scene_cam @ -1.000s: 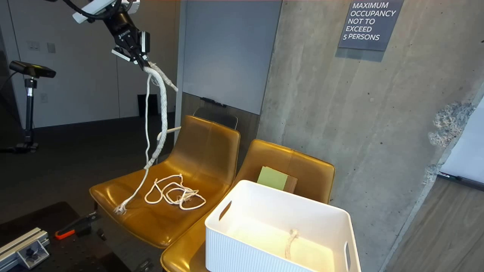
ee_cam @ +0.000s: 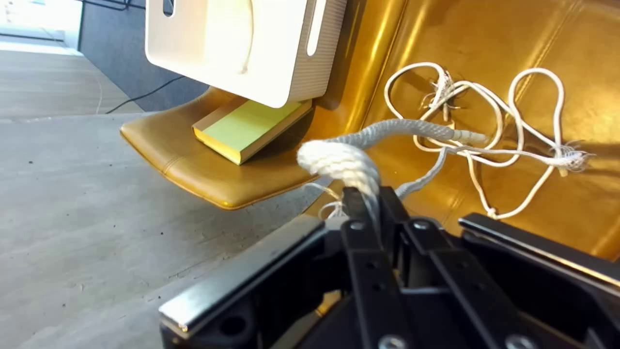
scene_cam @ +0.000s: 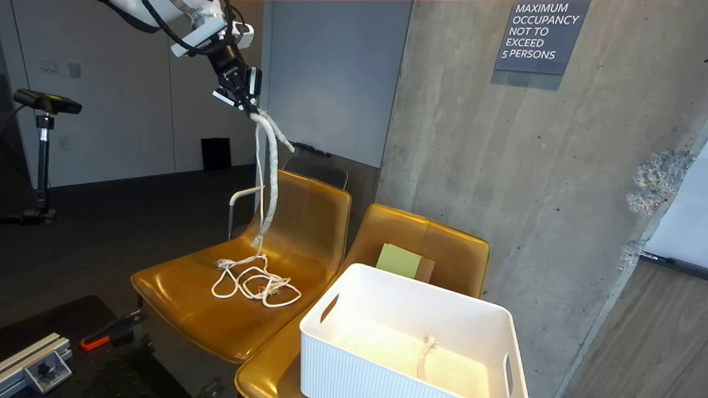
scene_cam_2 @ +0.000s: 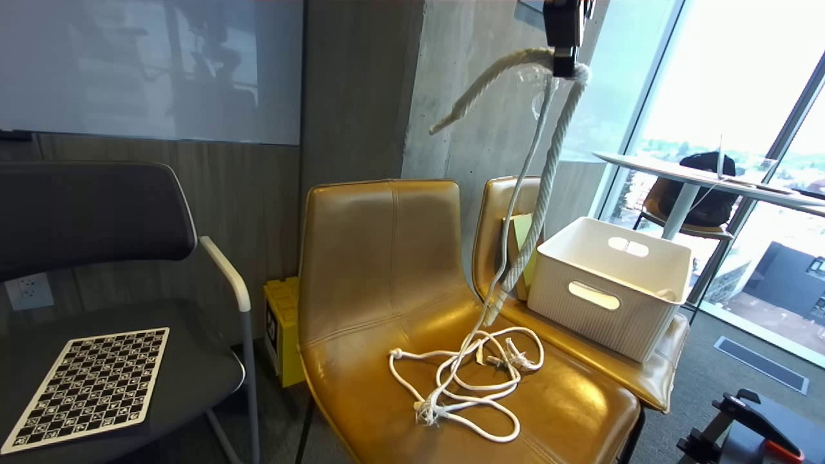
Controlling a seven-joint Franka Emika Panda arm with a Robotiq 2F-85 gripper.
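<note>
My gripper [scene_cam: 252, 111] is shut on a thick white rope [scene_cam: 272, 179], high above the left brown chair [scene_cam: 192, 278]. One short end of that rope sticks out sideways, while its long part hangs toward the seat. A thinner cord [scene_cam_2: 519, 185] dangles alongside from the same grip. On the seat lies a loose tangle of thin white cord [scene_cam_2: 464, 386] with frayed, knotted ends; whether the dangling cord joins it, I cannot tell. In the wrist view the rope [ee_cam: 343, 160] bends over the fingertips [ee_cam: 353, 200]. A white bin [scene_cam: 411, 292] stands on the neighbouring chair, a piece of rope [scene_cam: 425, 355] inside it.
Behind the bin a green-and-brown block [ee_cam: 244, 128] rests against the chair back. A concrete wall [scene_cam: 531, 199] rises behind both chairs. Further left, a dark chair [scene_cam_2: 93, 232] carries a patterned board [scene_cam_2: 89, 386]. A dark table with tools [scene_cam: 113, 331] stands at the front.
With the rope in its grip, my gripper has moved right and slightly lower in exterior view 1. The hanging cord's frayed end has shifted from the seat's front left toward the tangle.
</note>
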